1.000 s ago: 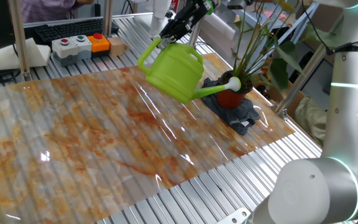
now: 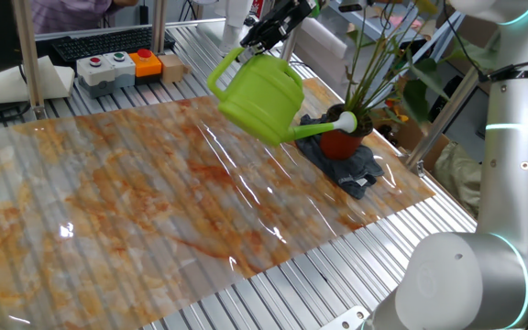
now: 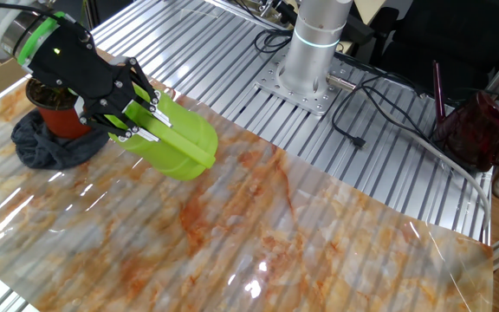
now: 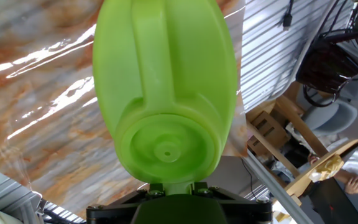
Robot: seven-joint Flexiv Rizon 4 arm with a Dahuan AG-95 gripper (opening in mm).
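Tilted in the air, a lime-green watering can (image 2: 262, 95) has its spout head (image 2: 344, 122) at the rim of a brown plant pot (image 2: 341, 144). My gripper (image 3: 146, 127) is shut on the can's handle, as the second exterior view shows from behind. In the wrist view the can (image 4: 166, 74) fills the middle, and a strip of its green handle runs between the fingers at the bottom edge. The pot holds a leafy plant (image 2: 381, 64) and stands on a dark grey cloth (image 2: 357, 170). Whether water is flowing cannot be made out.
A glossy marble-patterned sheet (image 2: 108, 211) covers much of the slatted metal table and is mostly bare. Button boxes (image 2: 108, 73) and a keyboard (image 2: 99, 42) lie at the back left. A dark red pitcher (image 3: 479, 130) stands at the table's far side.
Over the last second the can has tipped a little further, its spout head staying by the pot. In the last second it has risen a little at the handle end.
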